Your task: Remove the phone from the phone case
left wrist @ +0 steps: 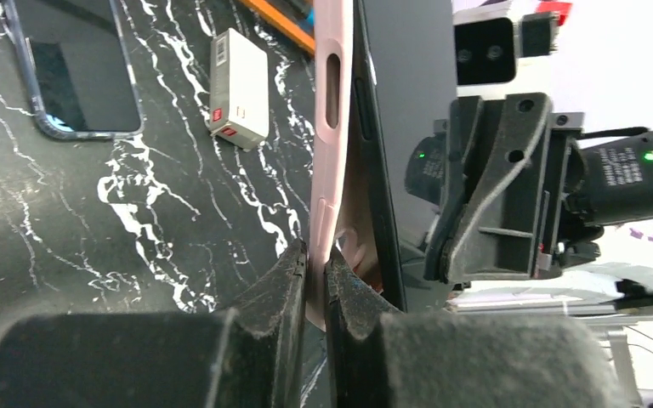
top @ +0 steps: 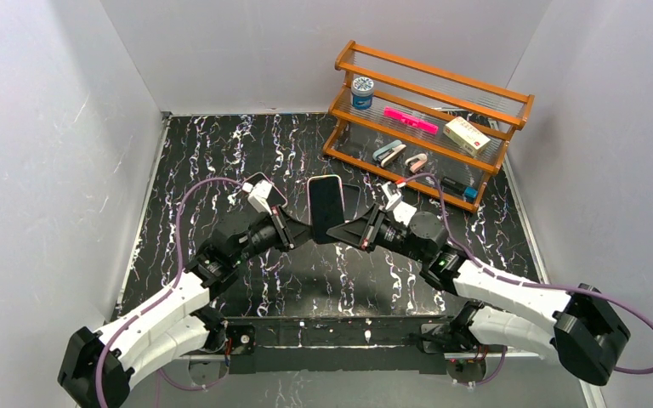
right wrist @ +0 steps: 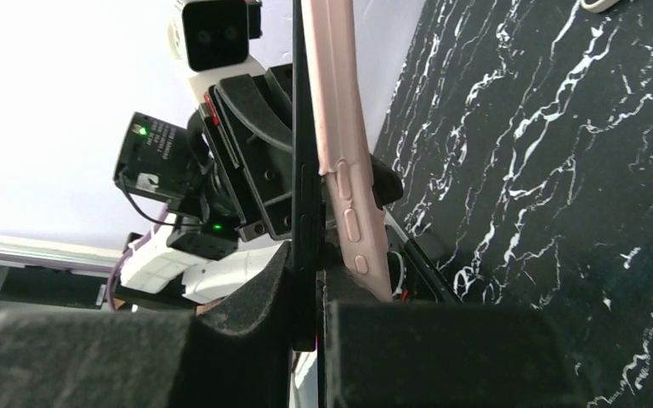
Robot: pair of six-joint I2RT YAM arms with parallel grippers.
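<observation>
A phone (top: 326, 202) with a dark screen is held up between my two grippers, with a pink case (left wrist: 332, 102) on its back. My left gripper is shut on the case's edge. My right gripper is shut on the phone's black edge (right wrist: 305, 153). In the right wrist view the lower side of the pink case stands away from the phone, and a narrow wedge opens between them. Through that gap, the left wrist view shows the case's inside. Farther up, case and phone run close together; whether they touch there I cannot tell.
Another phone (left wrist: 81, 68) lies on the dark marbled table, with a small box (left wrist: 240, 89) near it in the left wrist view. At the back right stands a wooden rack (top: 425, 61) with several items. The table's front is clear.
</observation>
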